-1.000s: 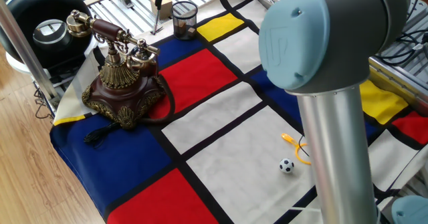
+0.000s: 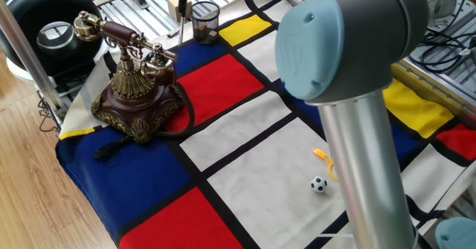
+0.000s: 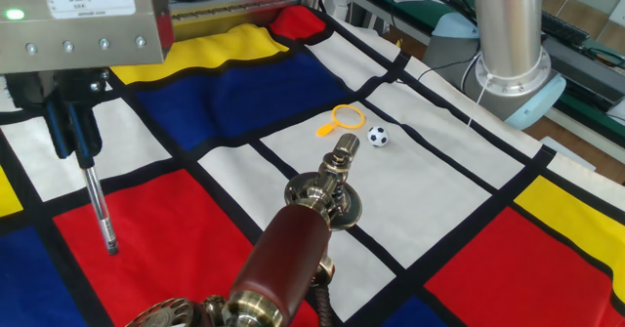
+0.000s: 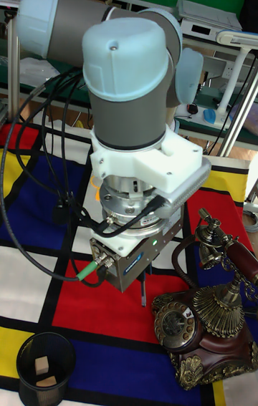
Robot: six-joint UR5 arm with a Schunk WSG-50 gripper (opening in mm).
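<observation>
In exterior view 2 my gripper (image 3: 111,250) hangs at the left above the red patch, its slim fingers together as one narrow tip. No object shows at that tip. It appears as a thin rod in exterior view 1 and is partly hidden under its housing (image 4: 131,262) in exterior view 3. A brown and brass antique telephone (image 2: 140,93) stands on the cloth. A small soccer ball (image 3: 378,137) lies beside a yellow-orange ring with a handle (image 3: 325,130), apart from my gripper. Wooden blocks (image 4: 42,364) lie inside a black mesh cup (image 4: 67,383).
A patterned cloth (image 2: 253,175) covers the table, with broad clear areas around the ball. The telephone's raised handset (image 3: 283,259) fills the lower middle of exterior view 2. Loose black cables (image 4: 23,242) hang along the arm.
In exterior view 1 the arm's blue-capped joint has shifted left. My gripper's thin tip has moved slightly right and down. Telephone, ball, ring and cup stay where they were.
</observation>
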